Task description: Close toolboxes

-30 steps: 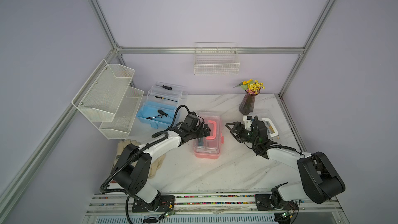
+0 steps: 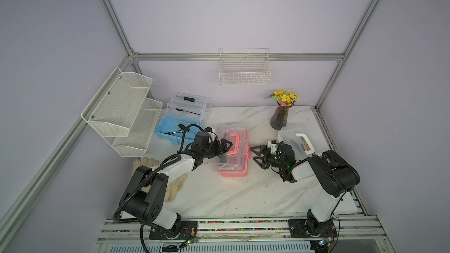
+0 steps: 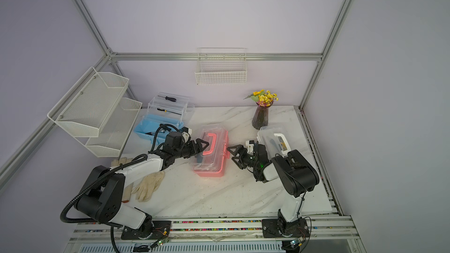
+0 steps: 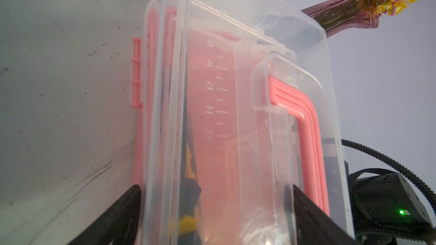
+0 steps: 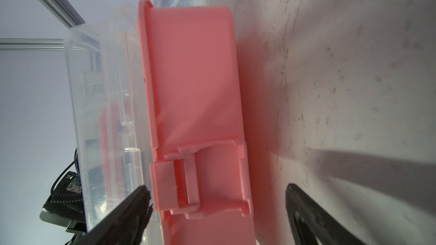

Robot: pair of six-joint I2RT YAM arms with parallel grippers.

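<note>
The pink toolbox (image 2: 233, 173) stands mid-table, its clear lid (image 2: 234, 164) lying over the base, with a pink handle (image 2: 234, 144) on top. On its right side a pink latch (image 5: 199, 179) faces my right gripper, which is open with the latch between its fingertips' lines, apparently not gripped. From the left, my left gripper is open, its fingers on either side of the lid's near part. At back left the blue toolbox (image 2: 165, 124) has its clear lid (image 2: 189, 104) swung up, tools inside. A clear box (image 2: 293, 133) is partly behind my right arm; its latch is hidden.
A dark vase (image 2: 279, 118) of flowers stands behind, at the right. Gloves (image 2: 173, 189) lie under my left arm. A white mesh shelf (image 2: 124, 112) hangs at the left. The front middle of the table is free.
My right gripper has moved left, closer to the pink toolbox. The left gripper has drawn back slightly left. The pink toolbox has shifted a little left, with more pink showing along its right side.
</note>
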